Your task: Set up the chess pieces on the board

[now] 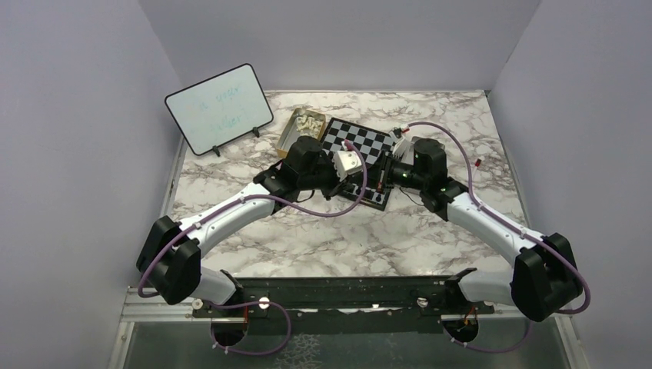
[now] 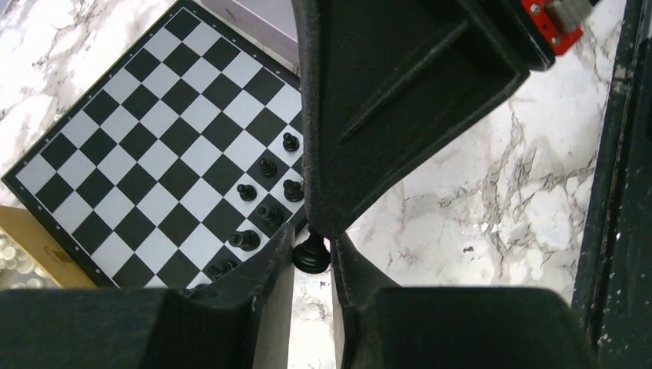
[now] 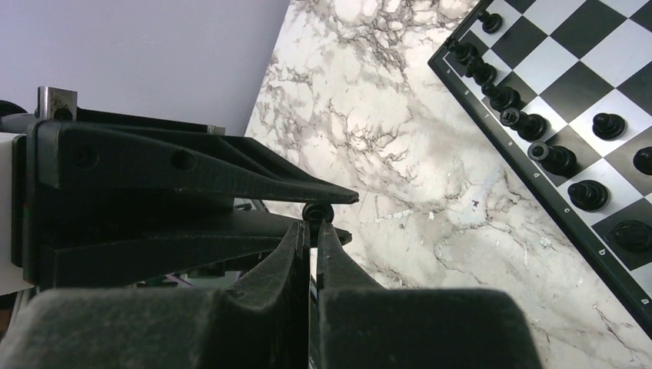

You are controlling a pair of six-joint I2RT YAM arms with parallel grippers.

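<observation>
The chessboard [image 2: 154, 131] carries several black pieces, such as a pawn [image 3: 608, 126], grouped near one edge. In the left wrist view my left gripper is shut on a black chess piece [image 2: 311, 260], and the other gripper's dark body reaches over it from above. In the right wrist view my right gripper is shut on what looks like the same piece, with the other gripper's fingers around it from the left. The two grippers meet over the board's front part in the top view.
A box of white pieces [image 1: 307, 123] stands left of the board at the back. A whiteboard [image 1: 218, 108] stands at the back left. Bare marble lies at the front and right of the table.
</observation>
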